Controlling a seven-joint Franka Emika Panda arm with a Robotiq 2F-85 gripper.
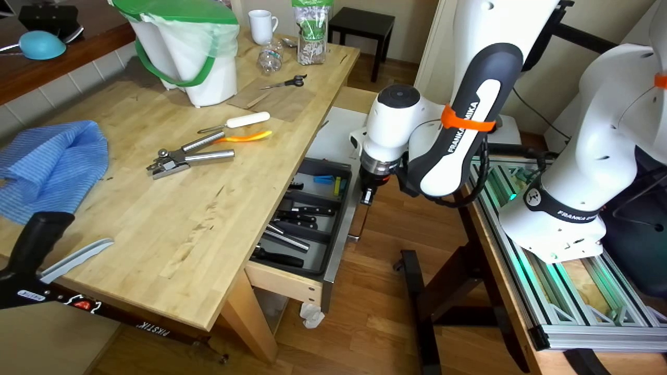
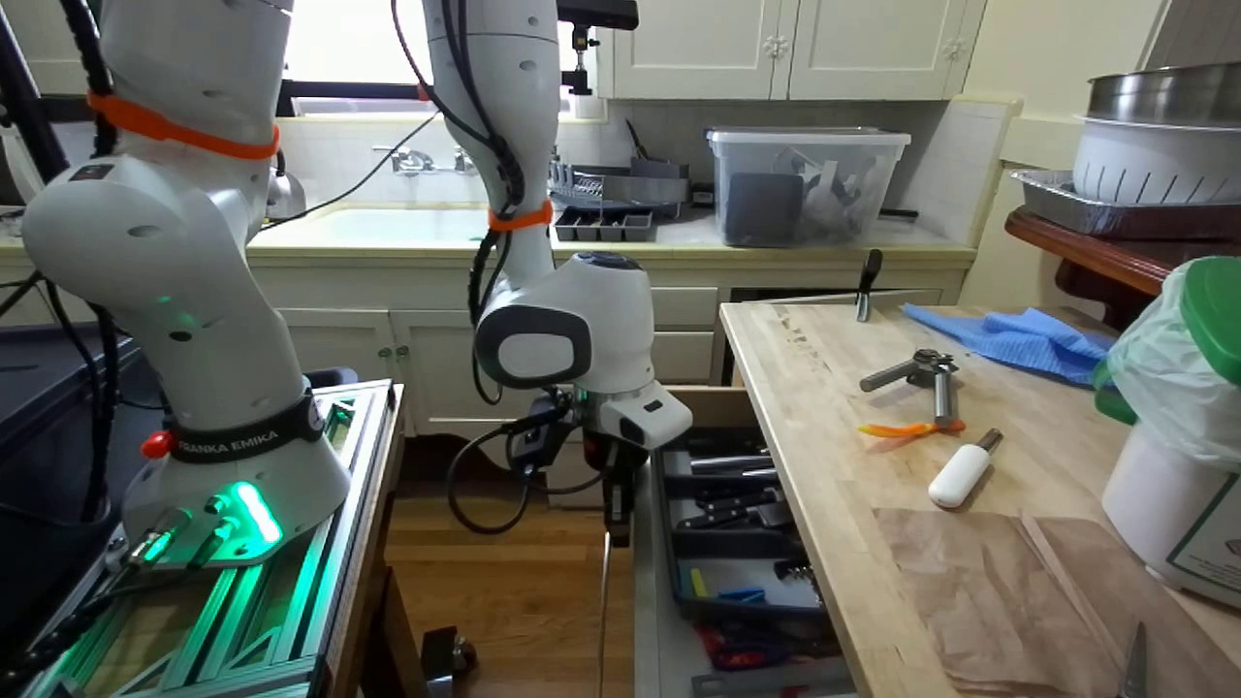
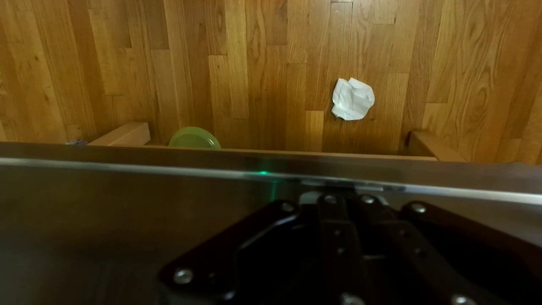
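Observation:
A drawer with a metal front stands pulled out from under the wooden table. Its dark tray holds knives and other utensils. My gripper points down at the outer side of the drawer front, close to the thin bar handle. In the wrist view the dark fingers lie side by side, shut, against the metal face, and nothing shows between them. Shadow hides their tips, so whether they touch the handle cannot be told. In exterior view 2 the handle runs on below the gripper.
On the tabletop lie a can opener, a white-handled peeler, scissors and a blue cloth; a white bin stands behind. White crumpled paper is on the floor. Open floor lies between drawer and robot stand.

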